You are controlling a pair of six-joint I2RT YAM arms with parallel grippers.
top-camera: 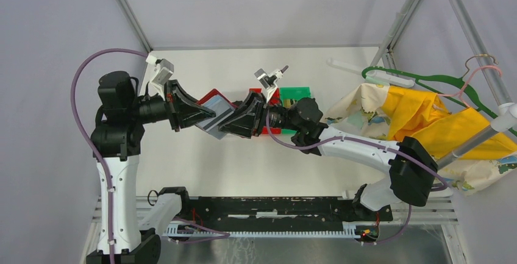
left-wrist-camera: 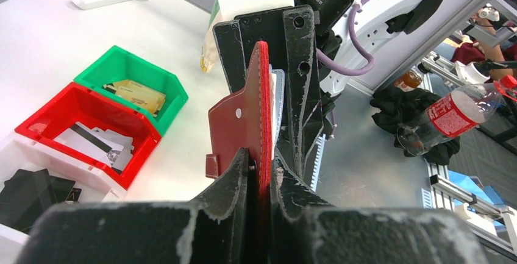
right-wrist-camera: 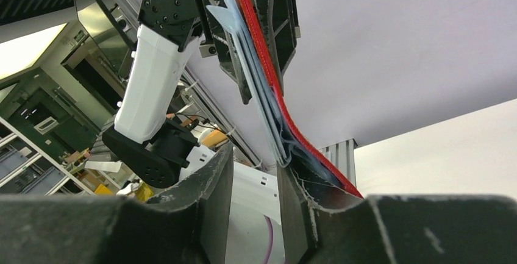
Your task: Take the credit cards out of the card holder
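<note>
The card holder, with its red leather cover [left-wrist-camera: 239,114] and clear sleeves [right-wrist-camera: 250,72], is held up above the table. My left gripper [top-camera: 209,114] is shut on one end of it. Facing it, my right gripper stands open, its fingers apart near the holder's free end. In the right wrist view the sleeves hang bunched close to one finger [right-wrist-camera: 294,206] of that gripper; whether they touch, I cannot tell. No single card can be made out inside the sleeves.
On the table, a red bin [left-wrist-camera: 36,125] holds pale cards, a green bin [left-wrist-camera: 116,57] holds yellowish ones, and a white bin [left-wrist-camera: 97,175] holds black items. Cloths and hangers [top-camera: 451,84] fill the right side. The front table area is clear.
</note>
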